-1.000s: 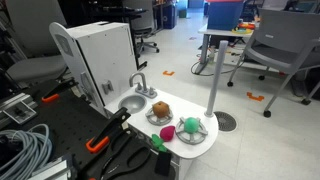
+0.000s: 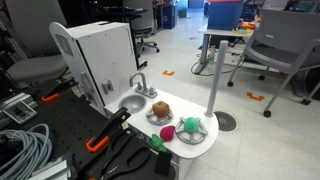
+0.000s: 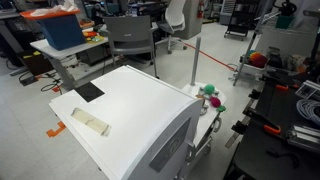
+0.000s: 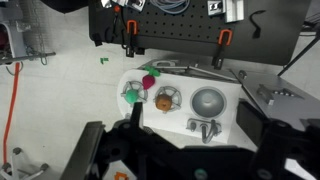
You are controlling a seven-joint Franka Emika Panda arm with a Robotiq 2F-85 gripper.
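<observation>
My gripper shows only in the wrist view, its dark fingers wide apart at the lower left and lower right, with a gap between them. It is over a white toy kitchen counter [image 2: 187, 148]. On the counter, a round green item [image 2: 191, 125] rests on one burner and a brown item [image 2: 161, 109] on another. A pinkish-red item [image 2: 167, 132] lies beside the burners, and a small green item [image 2: 157, 143] lies near the dark table's side. The round sink [image 4: 208, 102] looks empty, with a grey faucet [image 4: 209, 130] beside it.
A tall white panel [image 2: 92, 60] stands beside the sink, and a grey post [image 2: 217, 76] rises at the counter's other end. The dark table [image 2: 70, 115] holds coiled cable [image 2: 27, 152] and orange-and-black clamps [image 2: 108, 132]. Open floor lies beyond the post.
</observation>
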